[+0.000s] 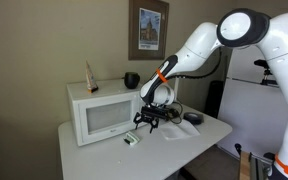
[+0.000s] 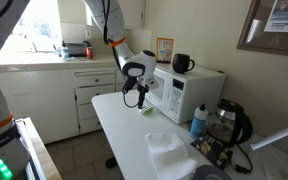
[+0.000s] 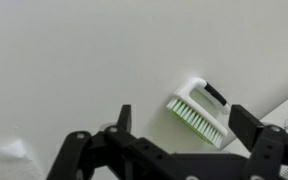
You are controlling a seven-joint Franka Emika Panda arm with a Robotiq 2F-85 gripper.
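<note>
A small white brush (image 3: 189, 98) with green bristles and a black grip patch lies on the white table, its bristle edge toward the gripper in the wrist view. Exterior view 1 has the brush (image 1: 131, 139) in front of the microwave. My gripper is open, its dark fingers apart and nothing held between them. From the side, the gripper (image 1: 146, 126) hangs above the table, a little to the right of the brush. In exterior view 2 the brush (image 2: 147, 109) shows just beyond the gripper.
A white microwave (image 1: 106, 114) stands behind the brush, with a black mug (image 2: 183, 63) on top. White cloth or paper (image 2: 168, 153), a blue bottle (image 2: 199, 121) and a kettle-like dark object (image 2: 227, 124) occupy the table's right end. The table's left part is bare in exterior view 1.
</note>
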